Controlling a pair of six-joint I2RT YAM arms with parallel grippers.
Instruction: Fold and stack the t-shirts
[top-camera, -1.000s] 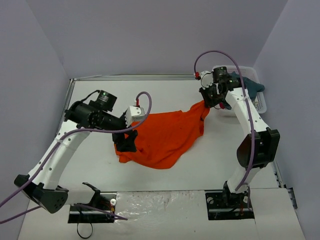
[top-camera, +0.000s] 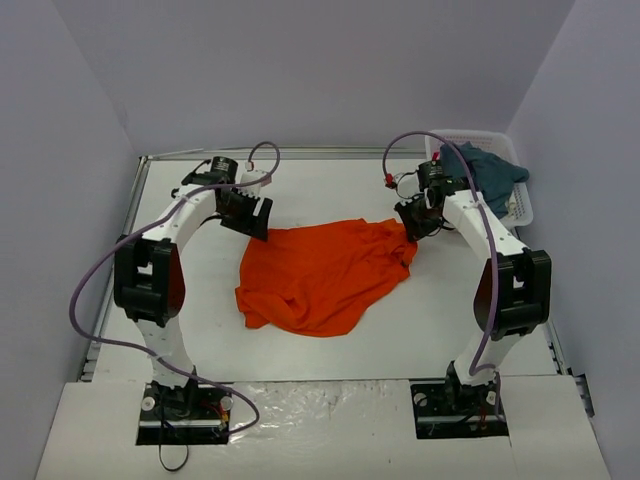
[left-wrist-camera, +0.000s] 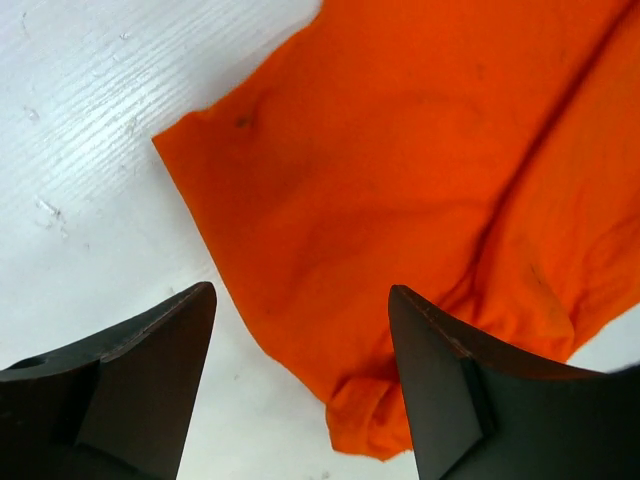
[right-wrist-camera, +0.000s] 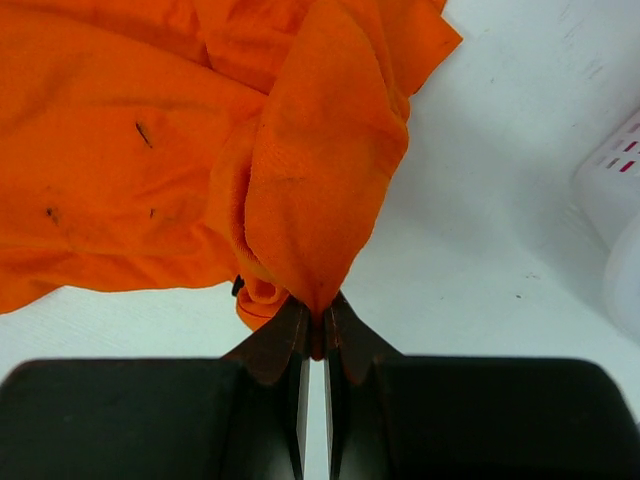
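Note:
An orange t shirt lies partly spread and wrinkled across the middle of the white table. At its right end a gathered fold rises into my right gripper, which is shut with that cloth pinched between its fingertips. Over the shirt's far left corner hangs my left gripper, its fingers apart and nothing between them. In the left wrist view the shirt's corner lies flat on the table beyond the fingers, and a crumpled bit of hem shows between and below them.
A white basket at the back right holds dark teal cloth. Bare table shows left of the shirt, along the front, and behind it.
My left arm has swung lower and toward the far left, its gripper now closer to the shirt's corner. The right gripper has come down slightly, and the shirt's lifted right end with it.

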